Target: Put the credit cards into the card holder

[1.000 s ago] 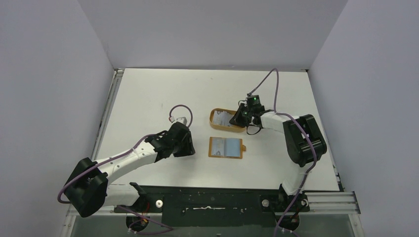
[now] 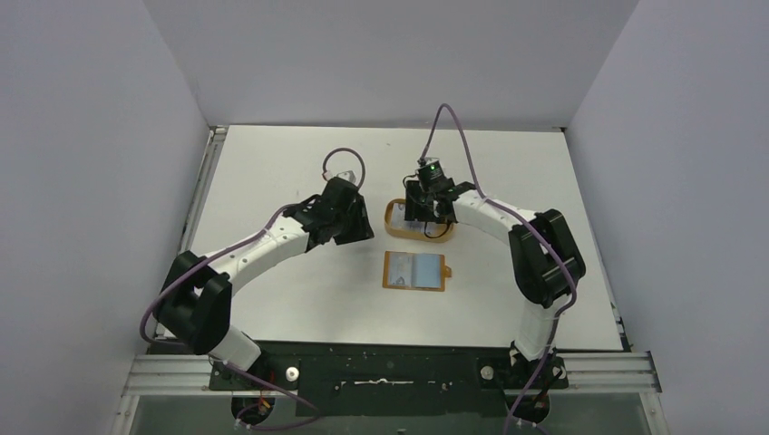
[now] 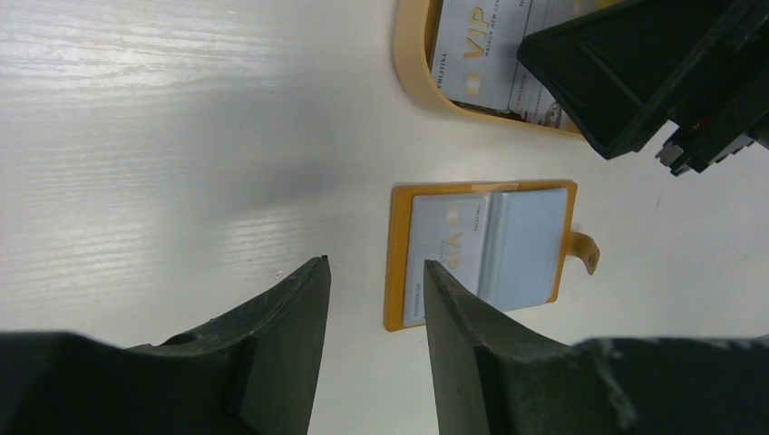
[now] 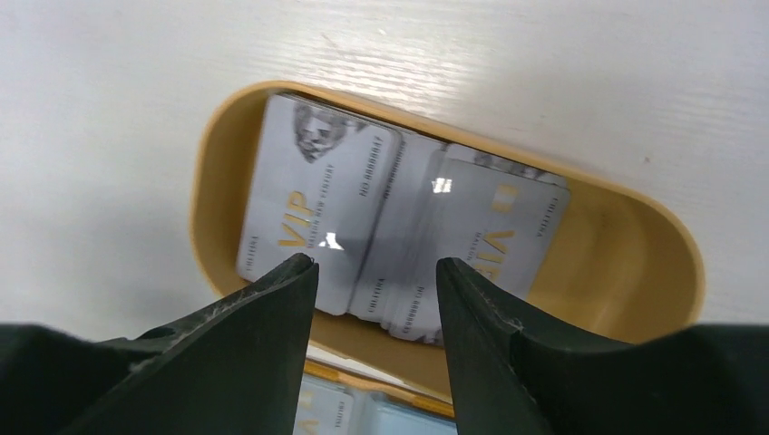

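Observation:
Several grey VIP cards [image 4: 317, 195] lie overlapping in a tan, round-ended box [image 4: 644, 263]; a second card face [image 4: 499, 227] shows right of the first, and the box's right end is bare. Over this box hangs my right gripper, open and empty. In front of the box lies a flat tan-rimmed holder [image 3: 399, 263], with a grey VIP card [image 3: 444, 249] in its left half and a plain pale-blue surface [image 3: 528, 245] in its right. My left gripper, also open and empty, hovers over the table left of the holder.
A small tan tab [image 3: 585, 251] sticks out from the holder's right side. The right arm's dark gripper body [image 3: 635, 63] covers part of the box in the left wrist view. White tabletop [image 2: 272, 181] is clear on the far left.
My right gripper has moved left over the box of cards. The left gripper has moved away from the front edge and slightly right. Box and holder have stayed put.

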